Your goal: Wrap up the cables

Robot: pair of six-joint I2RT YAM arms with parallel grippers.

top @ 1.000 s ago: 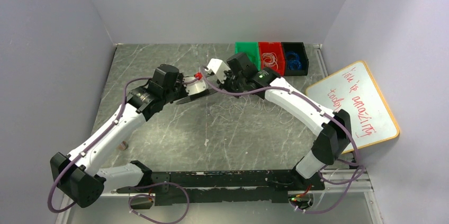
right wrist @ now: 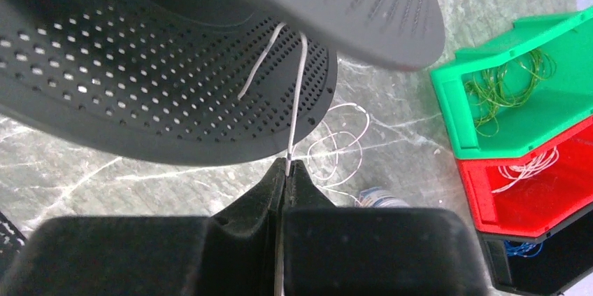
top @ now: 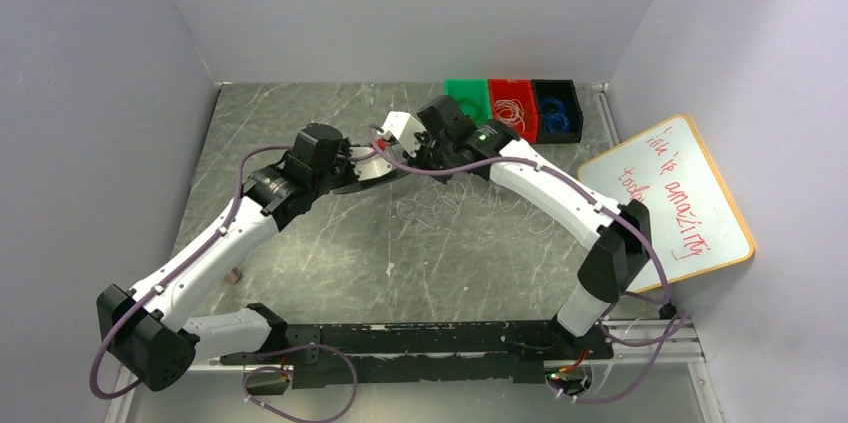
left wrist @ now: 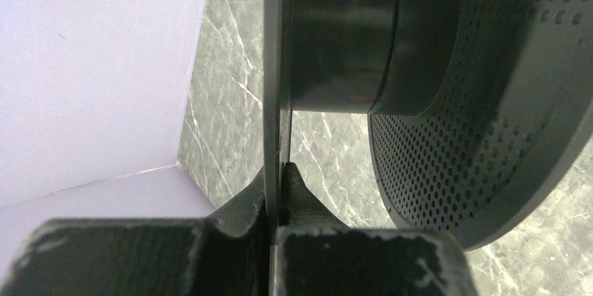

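A dark grey spool with perforated flanges (left wrist: 447,170) hangs above the table. My left gripper is shut on the thin edge of its flat plate (left wrist: 274,65). Toward the spool a white cable (right wrist: 299,86) runs up from my right gripper, which is shut on it; its short, bent-over free end shows between the flanges. Loose loops of white cable (right wrist: 360,128) lie on the table below. In the top view, both arms meet over the middle of the table and partly hide the spool (top: 360,185).
At the back right stand a green bin (right wrist: 454,110) with green cable, a red bin (right wrist: 482,198) with white cable, and a black bin (top: 545,88) with blue cable. A whiteboard (top: 665,203) leans at the right. The table's left side is mostly clear.
My right gripper has shifted slightly left toward the spool in the top view. The left arm has barely moved, and its hold on the spool looks the same.
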